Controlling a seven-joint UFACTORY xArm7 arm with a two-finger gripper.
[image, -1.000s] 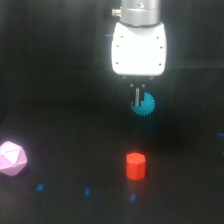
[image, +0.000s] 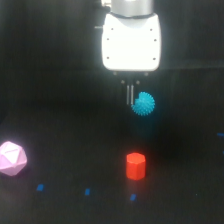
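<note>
My white gripper (image: 130, 104) hangs at the top centre of the camera view, its two thin grey fingers pointing down. A narrow dark gap shows between them, too small to tell whether they stand open or shut. Just right of the fingertips is a round blue toothed piece (image: 145, 104), and it does not appear to be between the fingers. Further toward the front lies a red six-sided block (image: 135, 166). At the left edge sits a pink faceted ball (image: 11, 158).
Small blue marks dot the dark surface, one of them a front mark (image: 87, 191) left of the red block. Between the pink ball and the red block the surface is clear.
The gripper has shifted left and slightly up in the picture; its fingers, earlier in front of the blue piece's left part, are now beside it. The objects have not moved.
</note>
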